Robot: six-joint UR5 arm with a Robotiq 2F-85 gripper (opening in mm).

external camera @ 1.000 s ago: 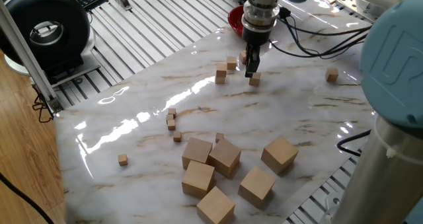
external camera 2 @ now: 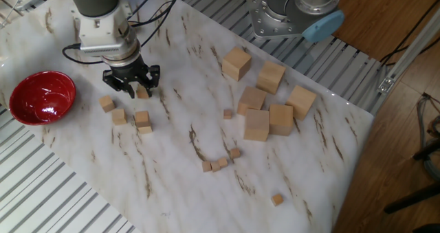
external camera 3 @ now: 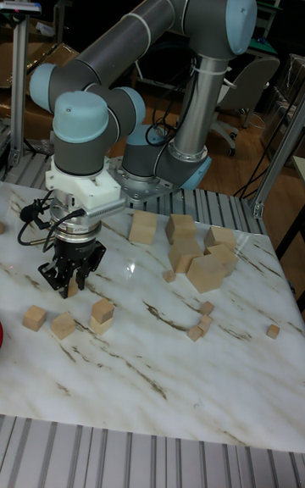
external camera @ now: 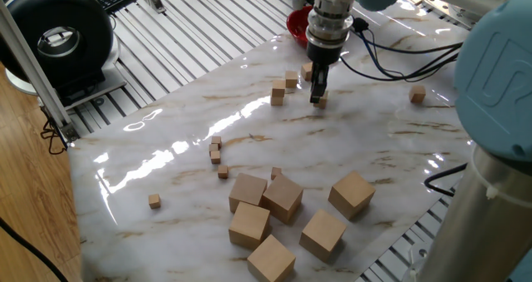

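My gripper (external camera 2: 143, 90) points down at the table, its fingers spread open. Between and just below those fingers is a medium wooden cube (external camera 2: 142, 93), which seems to rest on the table; whether a finger touches it I cannot tell. In exterior view 1 this cube (external camera: 324, 101) is partly hidden behind the gripper (external camera: 317, 100). Close by, one cube (external camera 2: 141, 116) is stacked on another (external camera 2: 145, 130). Two single cubes, one (external camera 2: 119, 117) nearer the stack and one (external camera 2: 106, 104) nearer the bowl, lie beside them.
A red bowl (external camera 2: 42, 97) stands at the table edge. Several large cubes (external camera: 283, 198) crowd together near the robot's base. Small cubes (external camera 2: 215, 166) form a short row, and one (external camera 2: 277, 199) lies alone. Another cube (external camera: 417, 93) sits apart. Bare marble lies between the groups.
My gripper has come down slightly and shifted a little toward the cube, now covering part of it in exterior view 1. The cubes have not visibly moved.
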